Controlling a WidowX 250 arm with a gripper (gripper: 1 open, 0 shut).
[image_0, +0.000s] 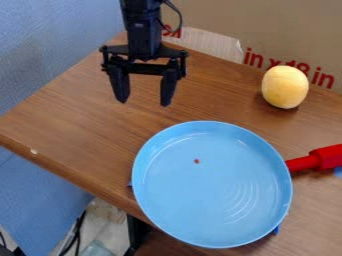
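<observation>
My black gripper hangs over the upper left of the wooden table, open, with nothing between its two fingers. A large light blue plate fills the lower right of the table, with a small red speck on it. A pale yellow rounded object stands at the back right, apart from my gripper. A red cylindrical object lies at the right edge, beside the plate.
The table's left part is clear. A cardboard panel with red print stands behind. Blue padding and cables border the table on the left.
</observation>
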